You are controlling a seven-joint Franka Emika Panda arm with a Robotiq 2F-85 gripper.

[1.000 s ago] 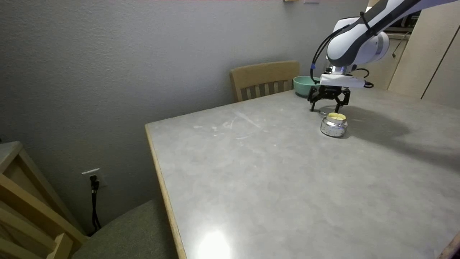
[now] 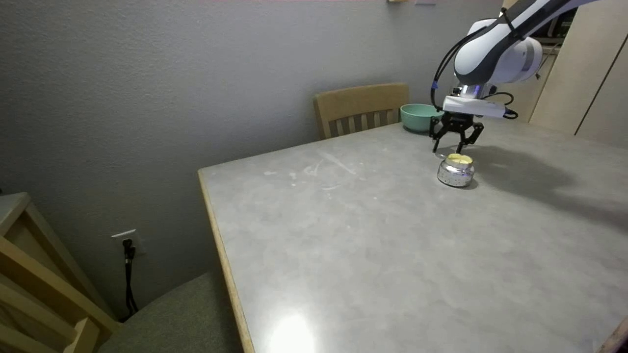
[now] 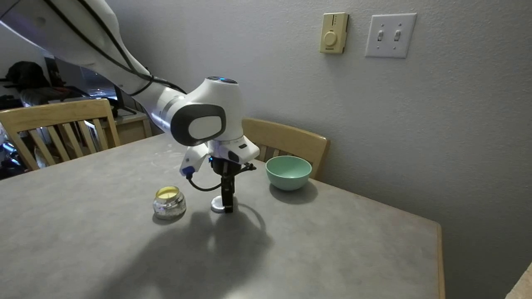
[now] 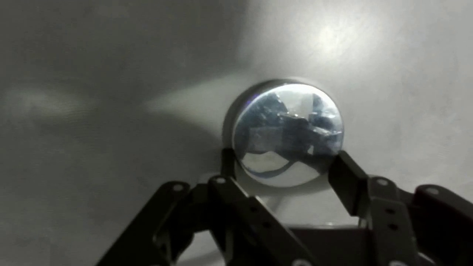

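Note:
On the table lies a round, shiny silver lid [image 4: 288, 133], seen from above in the wrist view and low behind the gripper in exterior view 2. My gripper points down at it, part open, with one dark finger at the left side of the lid's lower edge and the other at the right. Whether both fingertips touch the rim I cannot tell. A silver speckled candle jar [image 2: 456, 171] with pale yellow wax stands upright and uncovered near the gripper. Beyond the gripper, toward the wall, sits a green bowl [image 3: 289, 172], empty as far as its inside shows.
Wooden chairs [image 3: 286, 144] stand at the table's far edge, close to the wall. Much of the grey table [image 2: 353, 253] is bare, with wide free room in front and to the left in exterior view 1.
My arm and gripper have shifted slightly right in exterior view 1, and the fingers have drawn closer together. Jar and bowl stand where they were.

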